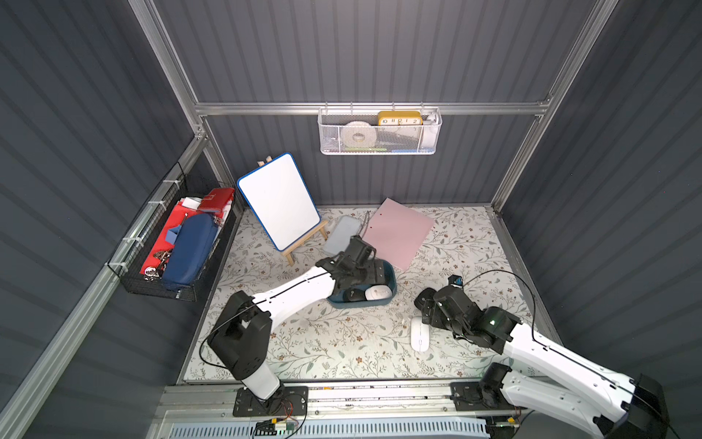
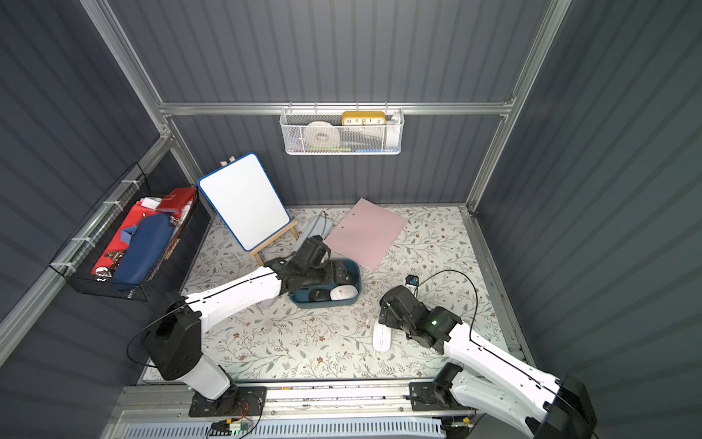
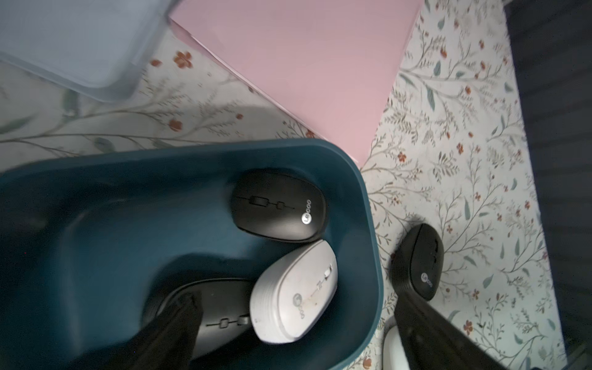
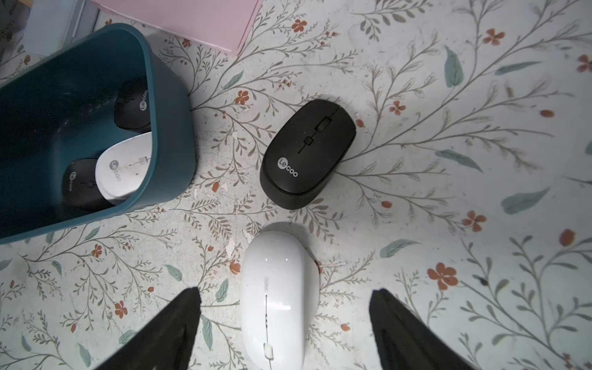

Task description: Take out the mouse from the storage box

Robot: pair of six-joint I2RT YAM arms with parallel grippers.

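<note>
In the left wrist view the teal storage box [image 3: 370, 246] holds two black mice, one by the far wall [image 3: 280, 206] and one nearer [image 3: 219, 305], and a white mouse [image 3: 294, 291] resting against the nearer one. My left gripper hangs open over the box, gripping nothing. A black mouse [image 4: 308, 153] and a white mouse [image 4: 273, 302] lie on the table right of the box. Above the white one my right gripper has its fingers apart, with nothing held between them.
Behind the box lie a pink folder [image 1: 398, 230] and a pale grey lid-like case [image 1: 342, 232]. A whiteboard [image 1: 279, 201] stands on an easel at back left. The table's back right corner is clear.
</note>
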